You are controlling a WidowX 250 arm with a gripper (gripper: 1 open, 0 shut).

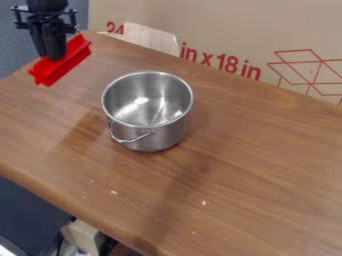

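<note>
My gripper (pixel 54 52) is at the upper left, above the wooden table, shut on a red rectangular block (pixel 60 62), which hangs tilted below the dark fingers. A steel pot (pixel 147 130) with a wire handle stands on the table, to the right of and below the block in the view; it looks empty.
A cardboard panel (pixel 281 40) with red printing stands along the back, with a white flat piece (pixel 147 36) near its left end. The right half and front of the table (pixel 241 180) are clear. The table's left edge drops to a dark floor.
</note>
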